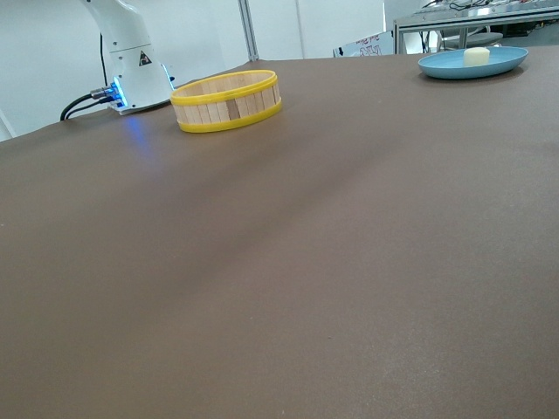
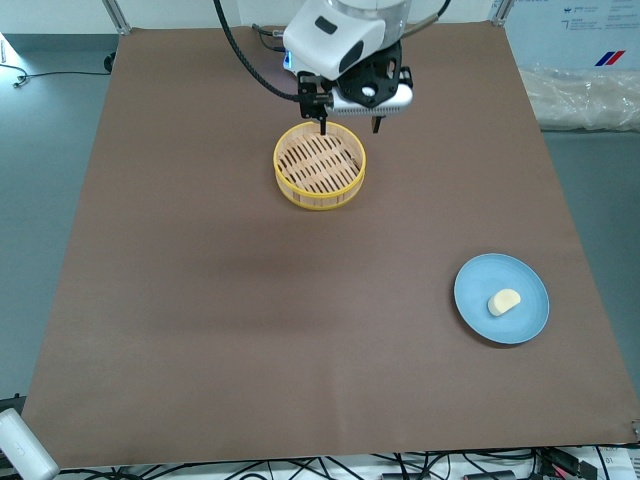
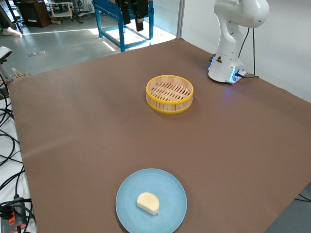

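My gripper [image 2: 350, 128] is at the back of the table in the left view, just above and behind a round slatted basket [image 2: 318, 160] with yellow rims, its two black fingers apart with nothing seen between them. In the right view the gripper [image 3: 131, 17] is at the top edge, raised over the table's far side; the basket [image 3: 169, 90] sits below it. A blue plate [image 2: 500, 325] lies at the right, holding a pale cream, rounded block [image 2: 504, 300]; the top view shows the plate [image 1: 445, 68] and block [image 1: 476, 57] too.
The brown table [image 2: 250, 300] is otherwise clear. The arm's white base [image 3: 226, 68] stands at the back edge by a white wall. Cables and equipment run along the side edge nearest the left camera, off the tabletop.
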